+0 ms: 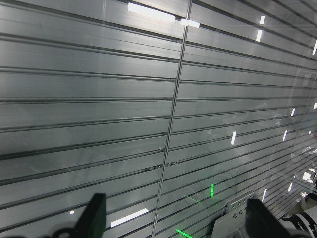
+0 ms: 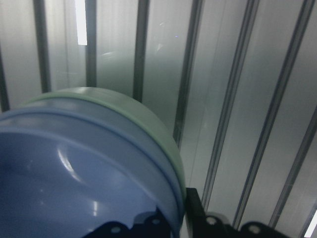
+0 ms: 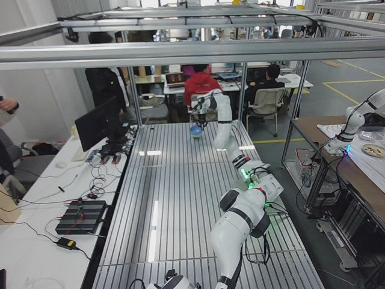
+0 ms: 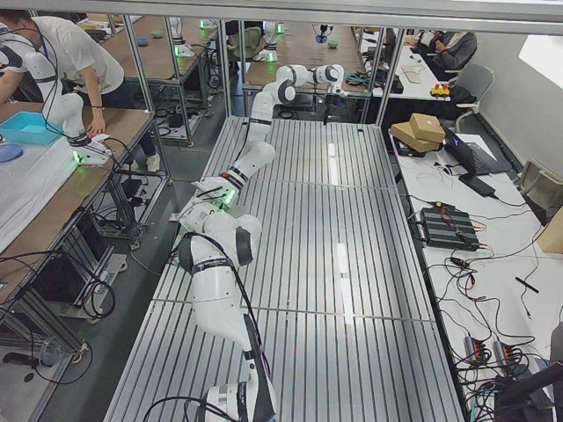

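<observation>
A stack of bowls, blue inside a pale green one (image 2: 84, 163) (image 3: 196, 131), hangs at the far end of the slatted platform in the camera left view. My right gripper (image 3: 201, 124) is shut on its rim, which fills the lower left of the right wrist view. My left gripper is over bare platform, its dark, blurred fingers wide apart at the bottom of the left wrist view, nothing between them.
The metal platform (image 3: 168, 198) is otherwise clear. A desk (image 3: 42, 253) with monitor, electronics and cables runs along one side, a neighbouring robot table (image 3: 355, 168) along the other. Frame posts stand round the platform.
</observation>
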